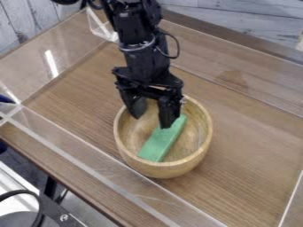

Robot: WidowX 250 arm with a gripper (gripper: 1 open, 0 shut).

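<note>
A round wooden bowl [135,154] sits near the middle of the table, with a flat green bar [161,139] lying tilted inside it. The black arm reaches down from the top, and my gripper [151,110] hangs over the bowl's back half, above and behind the green bar. Its fingers are apart, and I see nothing held between them.
Bare wooden table [242,177] surrounds the bowl, with clear room to the right and left. Black cables lie at the lower left, and the table's edge runs along the left and bottom.
</note>
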